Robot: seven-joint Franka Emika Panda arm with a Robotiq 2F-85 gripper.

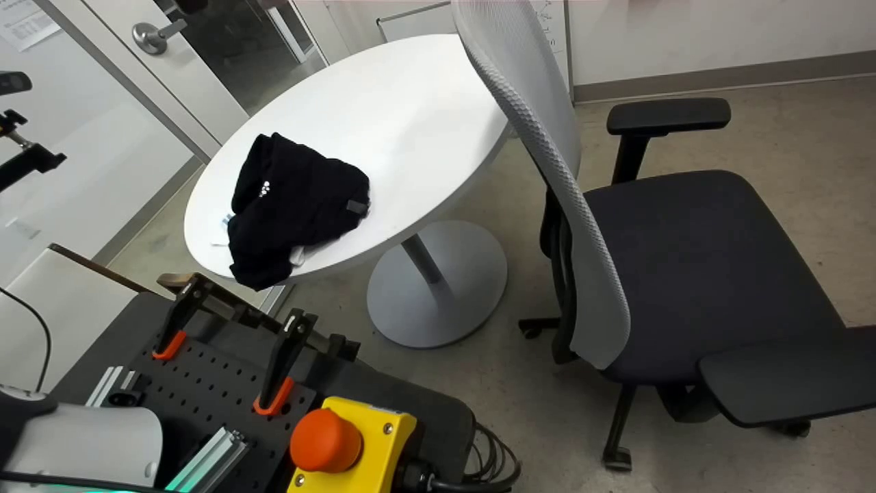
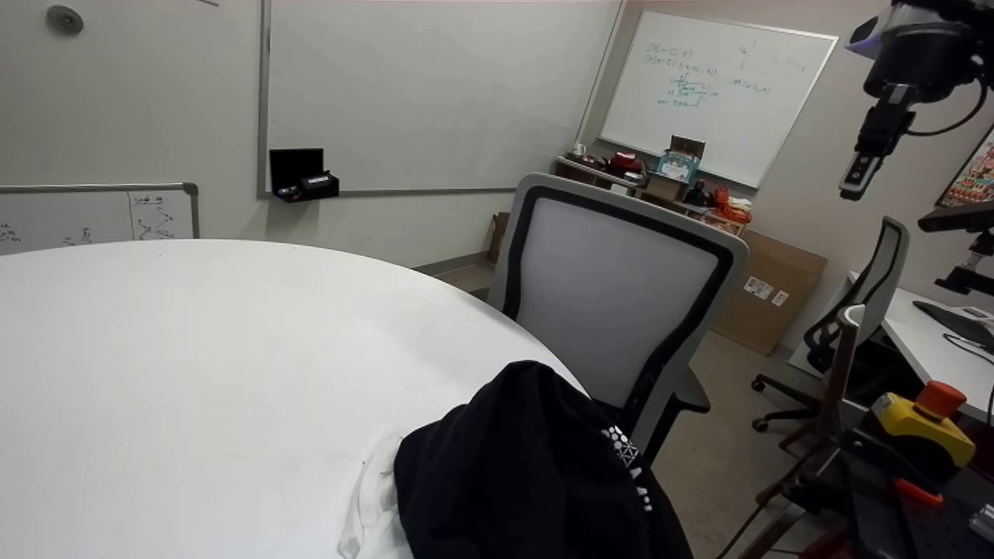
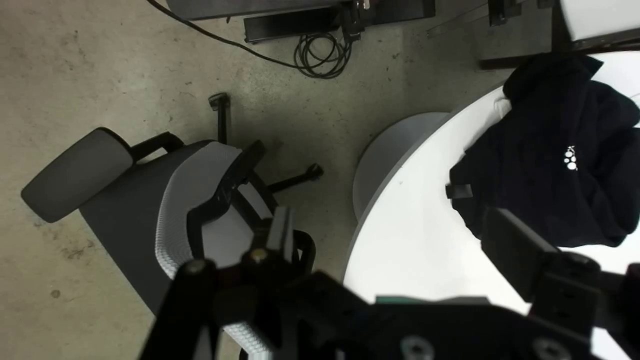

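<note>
A black garment [image 1: 300, 197] with a small white print lies bunched near the rim of the round white table [image 1: 410, 107]. In exterior view 2 the same black garment [image 2: 531, 475] covers the table's near right edge, with some white cloth [image 2: 377, 508] showing beside it. My gripper stands open in the wrist view, its fingers wide apart with nothing between them. Below it are the table's edge and the floor, and the black garment [image 3: 546, 162] is to the right. Exterior view 2 shows the gripper [image 2: 854, 191] high at the right, well away from the garment.
An office chair [image 1: 690, 263] stands close against the table. The robot's dark bench carries a yellow box with a red button [image 1: 353, 444] and clamps [image 1: 283, 361]. Coiled cable [image 3: 324, 57] lies on the floor. Much of the white tabletop [image 2: 186, 373] is bare.
</note>
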